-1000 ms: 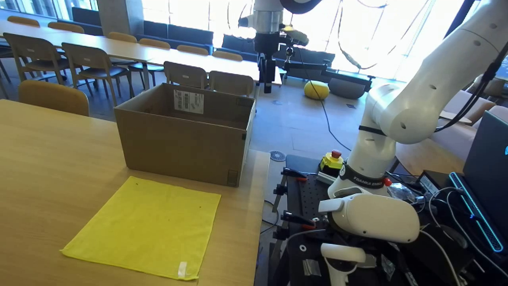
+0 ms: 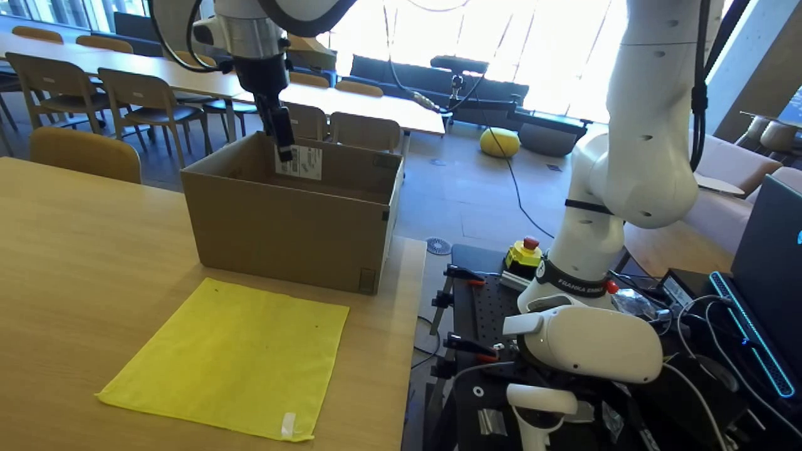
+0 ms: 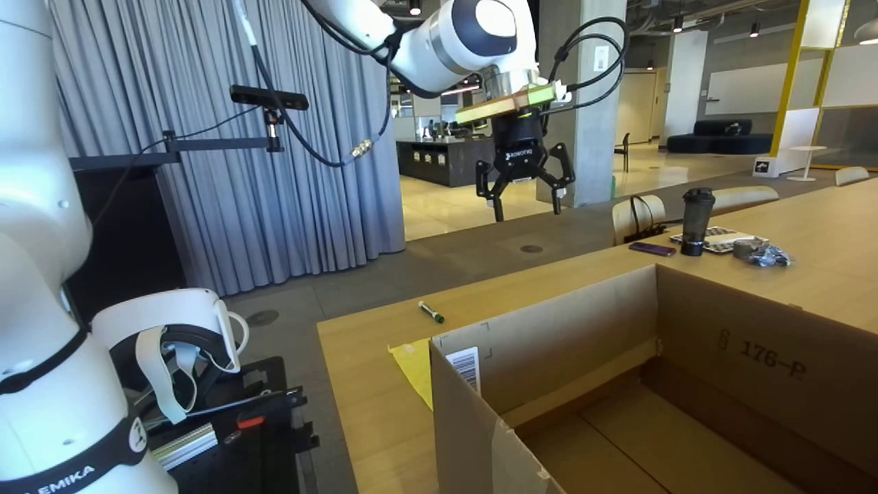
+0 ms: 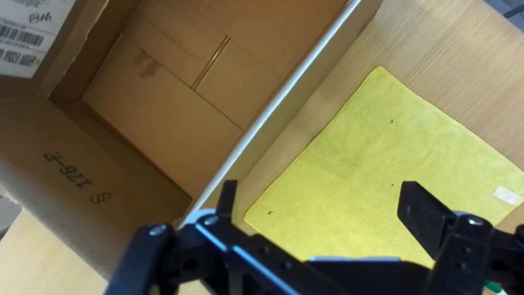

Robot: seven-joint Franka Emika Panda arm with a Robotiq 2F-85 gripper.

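Note:
A yellow cloth [image 2: 237, 357] lies flat on the table beside the cardboard box [image 2: 289, 237]; in the wrist view most of the cloth [image 4: 344, 172] shows, apart from what the fingers cover and a bit cut off at the right edge of the view. The box [image 4: 172, 83] is open at the top, and the part of its floor in view is bare. My gripper [image 3: 527, 213] hangs high in the air with its fingers wide apart and nothing between them. From the first exterior view, the gripper [image 2: 284, 154] appears over the box opening.
A green marker [image 3: 430, 312] lies near the table edge. Farther along the table stand a dark bottle [image 3: 697, 221] and a phone [image 3: 651, 248]. The box walls rise well above the tabletop. Bare table [image 2: 90, 248] extends left of the cloth.
In exterior view 1 my arm has swung left, bringing the gripper from right of the box to above it, slightly lower. The cloth and box have stayed in place.

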